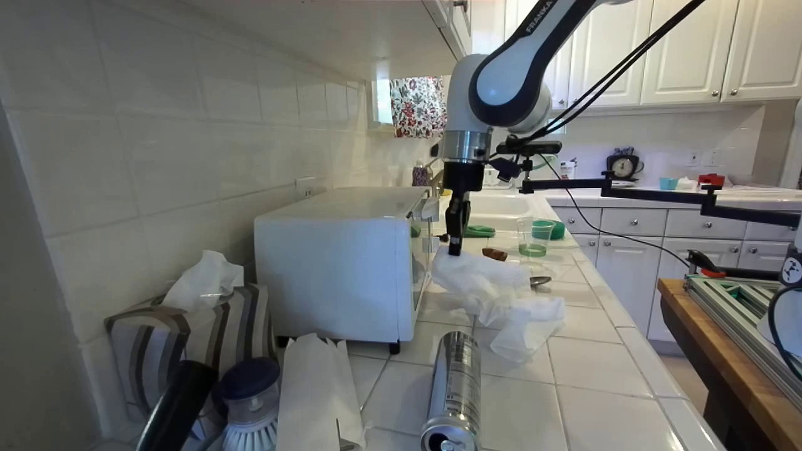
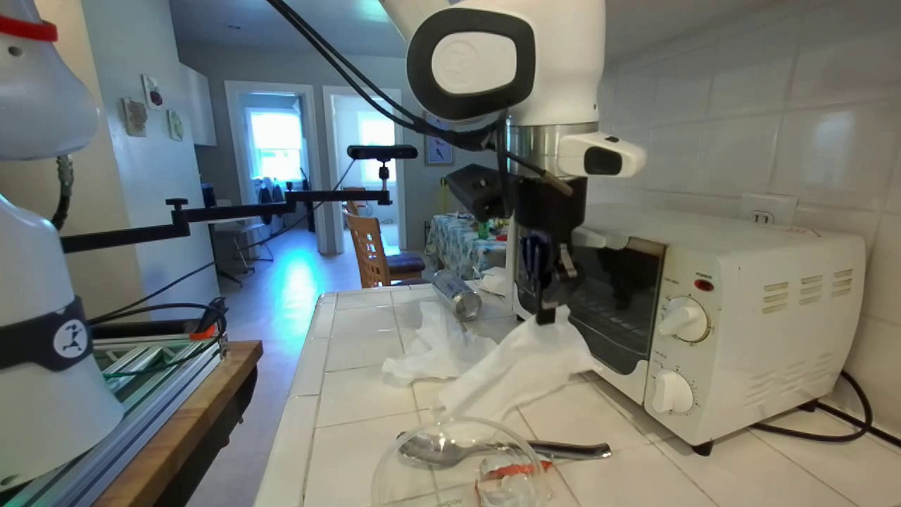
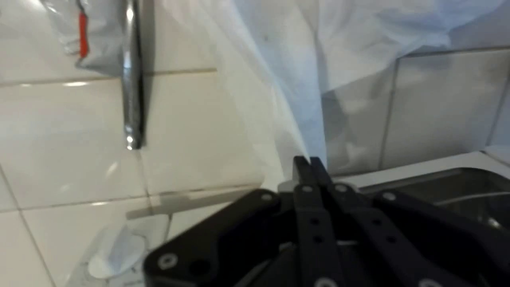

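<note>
A thin white tissue [image 2: 528, 359] rises in a peak from the tiled counter to my gripper [image 2: 547, 316], whose dark fingers are shut on its corner. The wrist view shows the tissue [image 3: 287, 95] narrowing toward the fingertips of the gripper. Its far part spreads crumpled over the tiles; a second crumpled portion [image 2: 440, 346] lies beside it, and I cannot tell whether the two are joined. In exterior view 1 the gripper [image 1: 455, 252] hangs close to the front of the white toaster oven [image 1: 338, 270], just above counter height.
A silver can [image 1: 456, 383] lies on its side at the near end. A spoon [image 2: 566, 449] and a clear cup [image 2: 397, 473] are by the tissue. The tissue box [image 1: 225, 331] and a brush [image 1: 252, 398] stand along the wall. Bare tiles [image 1: 601, 376] run along the counter's open side.
</note>
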